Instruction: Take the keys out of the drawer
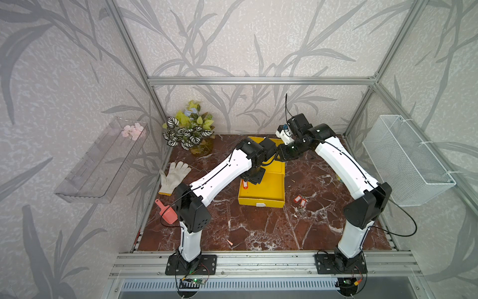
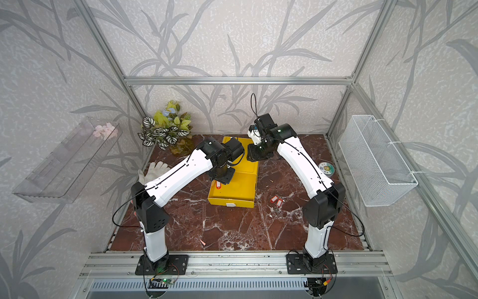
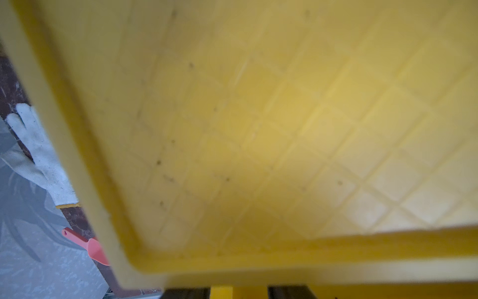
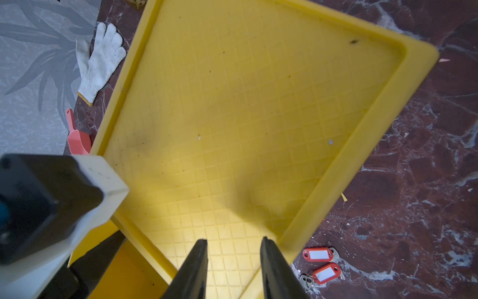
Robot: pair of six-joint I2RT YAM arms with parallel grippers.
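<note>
A yellow plastic box (image 1: 264,196) with a drawer open at the front stands mid-table. A red-tagged key (image 1: 245,184) lies inside it at the left, partly under my left gripper (image 1: 251,177), whose wrist view is filled by the yellow lid, fingertips mostly out of sight. My right gripper is higher, over the back right of the box, fingers apart with nothing seen between them. Two more red key tags (image 1: 301,201) lie on the table right of the box.
A plant (image 1: 191,129) stands back left, a white glove (image 1: 174,177) and pink scoop (image 1: 168,214) at left, a round tin (image 2: 326,169) at right. The front of the table is mostly clear.
</note>
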